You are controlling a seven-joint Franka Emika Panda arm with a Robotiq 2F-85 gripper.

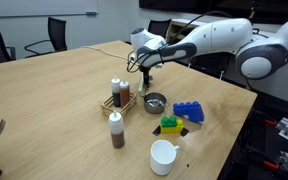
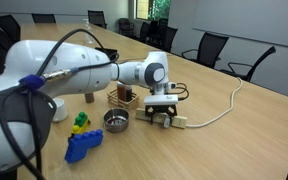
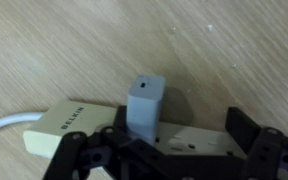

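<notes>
A small grey-blue block-shaped object rises beside the left finger of my gripper in the wrist view. The fingers stand open, with a wide gap from that object to the right finger. Beneath them lies a white power strip, its end marked BELKIN, with a white cable leaving on the left. In the second exterior view the gripper is down close over the strip. Whether the grey-blue object touches the left finger is unclear.
A metal bowl stands near the gripper, beside a wooden rack with bottles. Blue blocks, a green-and-yellow block piece, a white mug and a brown bottle are nearer. The table's left side is largely bare.
</notes>
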